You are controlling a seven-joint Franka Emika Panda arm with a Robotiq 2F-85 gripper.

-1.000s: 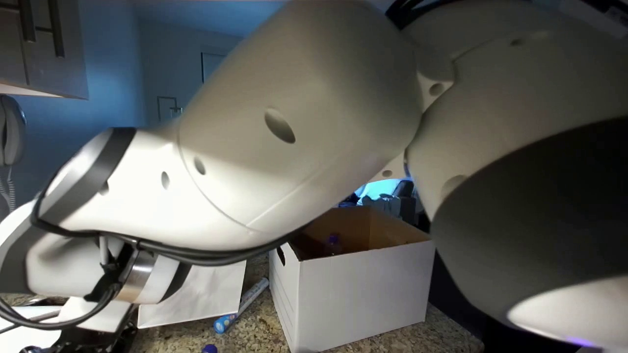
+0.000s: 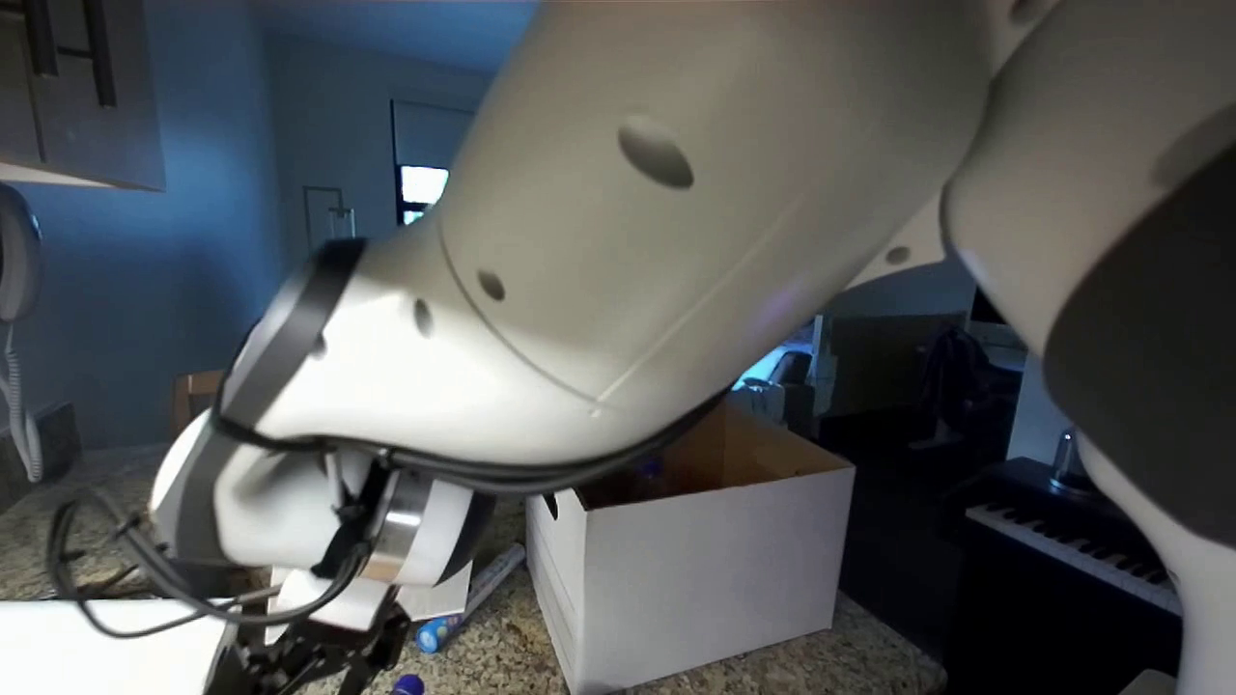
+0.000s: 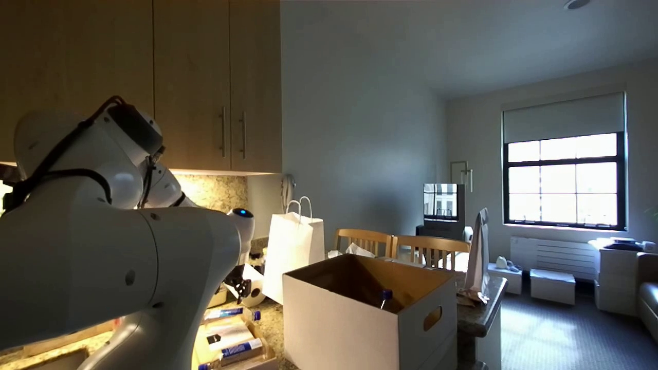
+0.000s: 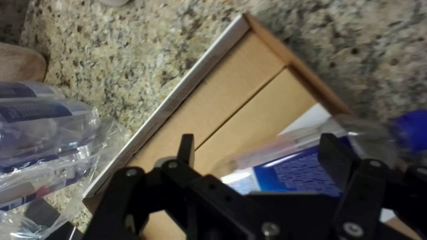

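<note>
In the wrist view my gripper is open above a shallow cardboard tray (image 4: 236, 86). Below and between its fingers lies a clear bottle with a blue label (image 4: 296, 176) and a blue cap (image 4: 412, 130); the right finger (image 4: 336, 156) overlaps the label from this angle. Whether anything touches the bottle cannot be told. In exterior view 2, my gripper (image 3: 239, 290) hangs over the tray's far side. Two bottles show there: a nearer bottle (image 3: 241, 350) and a farther bottle (image 3: 225, 313).
A tall white box (image 3: 345, 327), open on top, stands beside the tray with a blue-capped bottle (image 3: 386, 297) inside. Behind it is a white paper bag (image 3: 293, 253). Plastic-wrapped bottles (image 4: 40, 120) lie left of the tray in the wrist view. Bare granite (image 4: 132, 44) borders the tray.
In exterior view 1 my arm and gripper have shifted to the right, towards the white box. The box and the blue tube beside it stay put.
</note>
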